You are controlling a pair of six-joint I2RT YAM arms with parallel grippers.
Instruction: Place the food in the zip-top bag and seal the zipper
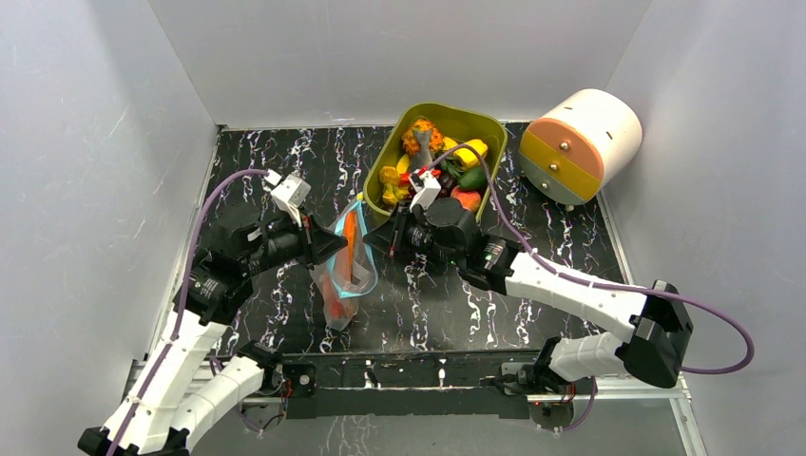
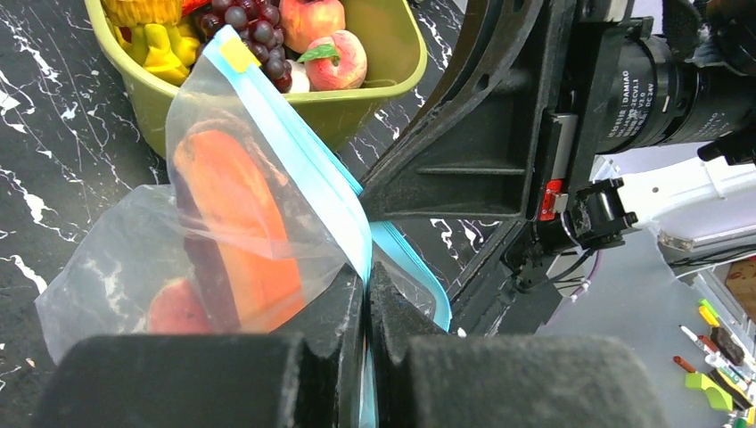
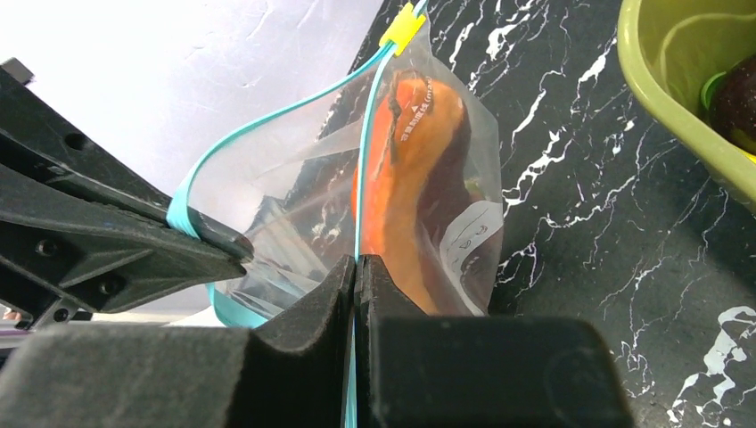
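Between my two grippers hangs a clear zip bag (image 1: 338, 302) with a light-blue zipper edge; its mouth gapes. Inside show a long orange food piece (image 2: 241, 236) and a reddish round one (image 2: 177, 308) lower down. My left gripper is shut with one blue-edged rim of the bag pinched between its fingertips. Opposite, my right gripper is shut on the other rim. The yellow zipper slider (image 3: 403, 28) sits at the far end of the mouth, away from both grippers.
Behind the bag stands an olive-green bin (image 1: 500, 133) with assorted toy fruit and vegetables, close to my right arm. A round drawer box (image 1: 608, 133) lies at the back right. The dark marbled table (image 1: 418, 313) is clear in front.
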